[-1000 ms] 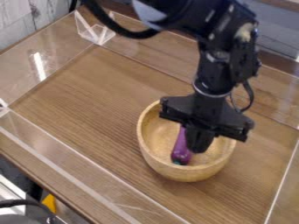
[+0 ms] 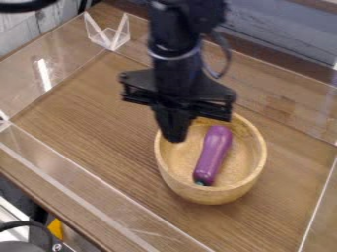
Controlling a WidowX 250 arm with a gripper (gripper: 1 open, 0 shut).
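My gripper (image 2: pixel 171 113) is a large dark shape reaching down from the top centre, above the left side of a tan round bowl (image 2: pixel 239 177). Inside the bowl lies a purple elongated object (image 2: pixel 212 155) with a teal tip, uncovered. The gripper is shut, with nothing visible held, though its fingertips are dark and hard to make out.
The wooden table (image 2: pixel 79 138) is clear to the left and front. A white wire-like holder (image 2: pixel 112 30) stands at the back left. Dark cables sit at the lower left edge.
My gripper has moved left and a little up, from over the purple object to over the bowl's left side, exposing more of the object. The bowl looks unmoved.
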